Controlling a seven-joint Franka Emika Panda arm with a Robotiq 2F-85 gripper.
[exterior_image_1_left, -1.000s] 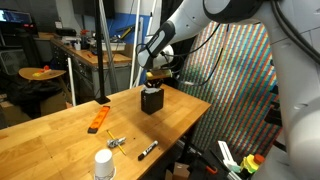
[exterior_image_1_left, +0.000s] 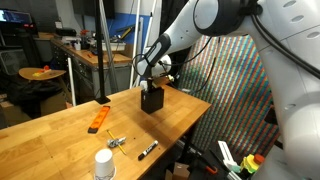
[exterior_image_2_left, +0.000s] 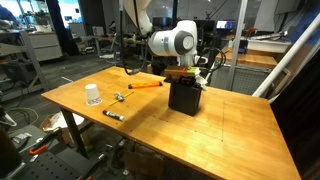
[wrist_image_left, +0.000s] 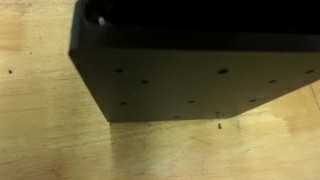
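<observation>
A black box (exterior_image_1_left: 152, 100) stands on the wooden table, towards its far side in exterior view 1. The same box (exterior_image_2_left: 185, 97) is right of the table's middle in exterior view 2. My gripper (exterior_image_1_left: 151, 84) is right over the box top, close to it; whether they touch is unclear. In the wrist view the dark box (wrist_image_left: 180, 85) fills the upper part, showing a face with small holes. No fingers can be made out there, and they are too small outside to tell whether the gripper is open or shut.
On the table lie an orange tool (exterior_image_2_left: 145, 86), a dark-and-white marker-like item (exterior_image_2_left: 113, 115), and small metal parts (exterior_image_1_left: 115, 142). A white cup (exterior_image_1_left: 105, 163) stands near the edge. The table's right part in exterior view 2 is clear.
The arm has shifted a little and its gripper sits slightly lower over the black box. The box and other table items have not visibly moved.
</observation>
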